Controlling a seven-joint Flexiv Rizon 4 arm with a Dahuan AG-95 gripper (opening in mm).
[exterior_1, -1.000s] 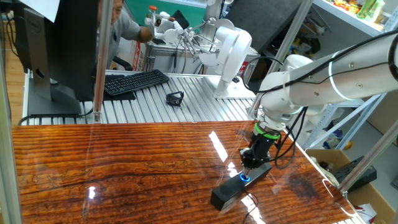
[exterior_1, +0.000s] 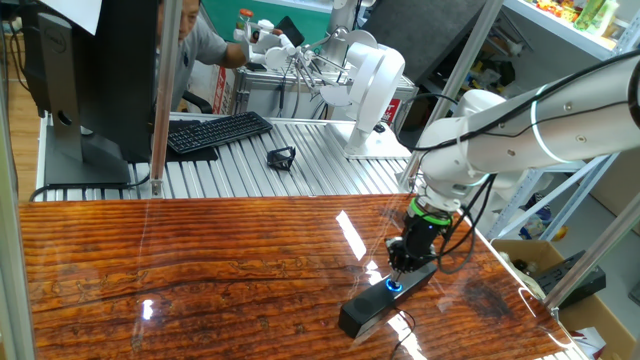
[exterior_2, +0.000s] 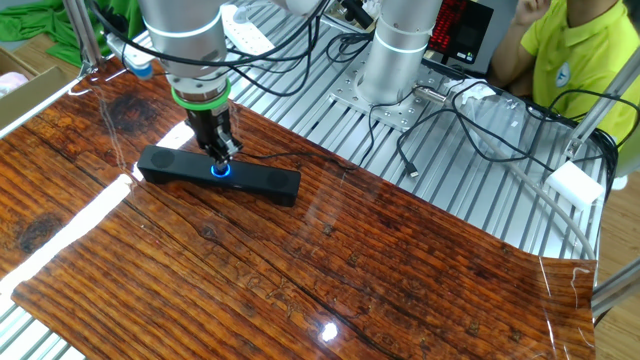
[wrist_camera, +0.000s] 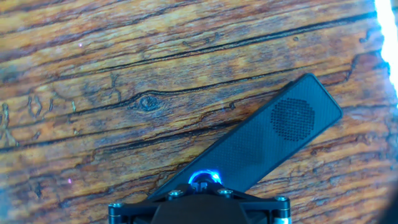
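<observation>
A long black speaker bar (exterior_2: 262, 186) lies on the wooden tabletop, with a blue-lit ring (exterior_2: 221, 170) near its middle. My gripper (exterior_2: 222, 160) points down at that ring, its tips at or touching it. In the wrist view, the bar (wrist_camera: 258, 146) runs diagonally to the upper right, a round speaker grille (wrist_camera: 293, 119) near its far end. The gripper body covers the bar's other end there, and part of the glowing ring. The fingertips look close together, but whether anything is between them is hidden. Exterior view 1 shows the gripper (exterior_1: 396, 272) over the bar (exterior_1: 365, 308) too.
A thin cable (exterior_2: 290, 154) runs across the tabletop behind the bar. Broad bare wood (exterior_1: 190, 270) lies to the left in exterior view 1. Behind it stand a keyboard (exterior_1: 219, 132), a monitor and a white fan (exterior_1: 374, 85); a person sits at the back.
</observation>
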